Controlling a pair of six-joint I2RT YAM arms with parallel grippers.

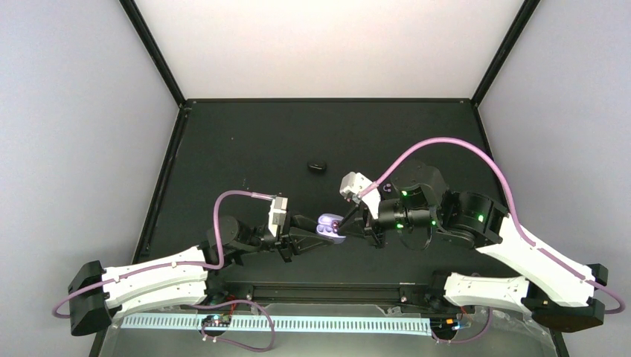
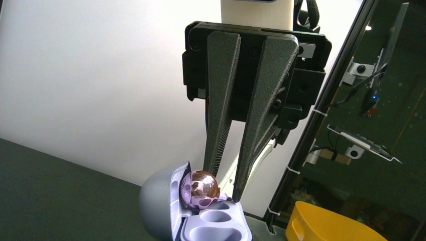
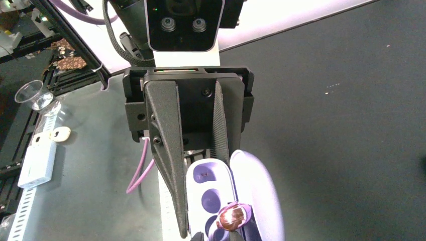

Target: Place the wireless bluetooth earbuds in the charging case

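The open lilac charging case (image 1: pixel 329 227) is held off the table, with my left gripper (image 1: pixel 321 233) closed around it. In the right wrist view, the case (image 3: pixel 207 175) sits between the right fingers. A shiny purple-and-brown earbud (image 2: pixel 202 187) leans tilted over the wells beside the raised lid (image 2: pixel 158 201); I cannot tell whether it is seated. My left gripper stands nearly shut there, one finger beside the earbud, the other over the case edge. In the right wrist view the earbud (image 3: pixel 232 217) shows near the left fingertips at the bottom edge.
A black oval object (image 1: pixel 317 166) lies on the dark table behind the arms. A small purplish item (image 1: pixel 387 187) shows beside the right wrist, mostly hidden. The table at the back and left is clear. Both grippers are very close together.
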